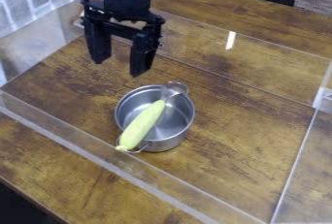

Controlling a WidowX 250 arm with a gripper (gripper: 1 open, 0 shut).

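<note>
A steel pot (178, 127) with wire handles sits on the wooden table in the middle of the view. A long pale yellow-green object, like a corn cob or squash (142, 125), lies slanted across it, its lower end resting over the near rim. My black gripper (118, 59) hangs above and behind the pot, to the upper left, apart from it. Its two finger parts stand spread apart, with no object visible between them.
Clear low walls edge the wooden table (247, 121) at the left, front and right. Bare wood lies right of the pot and at the back. A small pale strip (230, 40) is at the back right.
</note>
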